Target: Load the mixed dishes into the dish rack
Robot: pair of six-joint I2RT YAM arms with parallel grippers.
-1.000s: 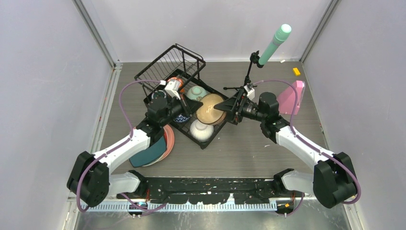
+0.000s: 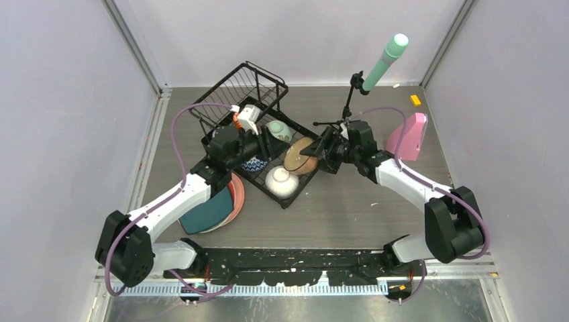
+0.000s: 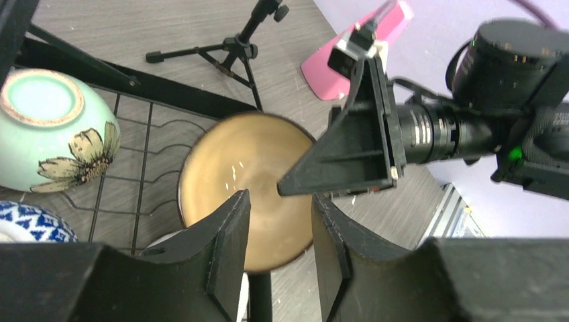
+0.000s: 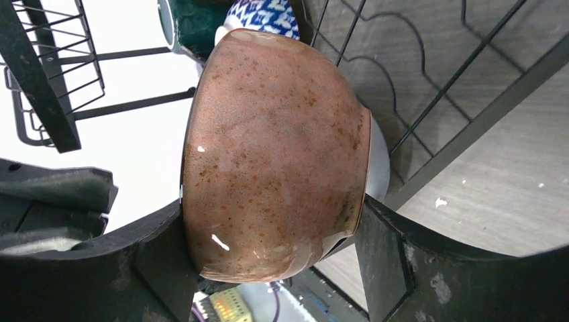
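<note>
A tan bowl [image 2: 298, 155] is tilted over the rack [image 2: 278, 200], held at its rim by my right gripper [image 2: 317, 147]; in the right wrist view it fills the space between the fingertips. My left gripper is part open above the rack, with nothing visibly gripped, the bowl just beyond it. In the rack are a white bowl [image 2: 282, 180], a mint flowered bowl [image 3: 57, 134] and a blue patterned bowl [image 3: 37, 221].
Stacked plates [image 2: 204, 215] lie left of the rack. An upper wire basket [image 2: 228, 90] stands at the back. A black tripod [image 2: 347, 107] and pink object [image 2: 406, 137] are to the right. The front-right table is clear.
My left gripper has opened and is now clear of the tan bowl, which it was touching. My right gripper and the bowl have moved down and back and tilted, with the arm turning.
</note>
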